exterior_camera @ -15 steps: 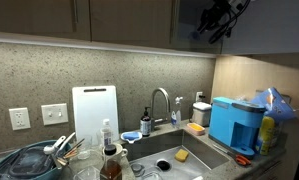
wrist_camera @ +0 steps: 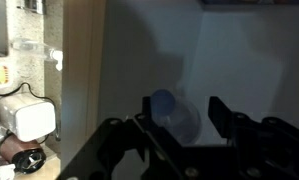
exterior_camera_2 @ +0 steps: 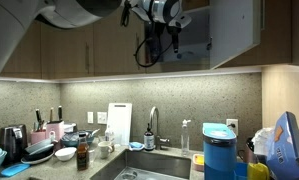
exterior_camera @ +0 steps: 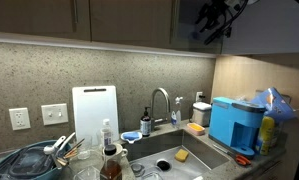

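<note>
In the wrist view my gripper has its dark fingers apart, one on each side of a pale bottle-like object (wrist_camera: 185, 126) with a round blue-violet end (wrist_camera: 163, 103). Whether the fingers touch it cannot be made out. Behind lies the dim grey inside of the open upper cabinet (exterior_camera_2: 194, 32). From outside, the gripper is high at that cabinet's opening, well above the counter, and the object does not show clearly there.
The cabinet's open door (exterior_camera_2: 241, 30) hangs just right of the arm. Beneath are the sink (exterior_camera: 161, 164), the tall faucet (exterior_camera: 167, 94), a soap bottle (exterior_camera: 145, 122) and a blue coffee maker (exterior_camera: 235, 122). Clear air separates the gripper from the counter.
At the top of exterior view 1 the gripper has shifted slightly; any finger motion is too small to read. The counter items are unchanged.
</note>
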